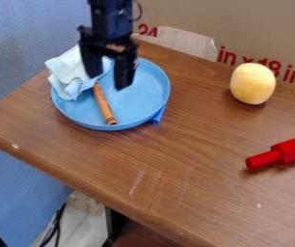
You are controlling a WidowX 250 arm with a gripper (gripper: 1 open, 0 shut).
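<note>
The black gripper (105, 60) hangs over a blue plate (145, 96) at the upper left of the table, its fingers pointing down and spread apart, with nothing visible between them. A white-blue cloth (67, 72) lies on the plate's left part, behind the gripper's left side. An orange-brown stick-like object (104, 104) lies on the plate below the gripper. A small blue item (158, 116) shows at the plate's right edge.
A pale yellow round object (252, 84) stands at the back right. A red rolling-pin-like object (281, 152) lies at the right edge. The wooden table (150, 183) is clear in the front middle. Cardboard stands behind.
</note>
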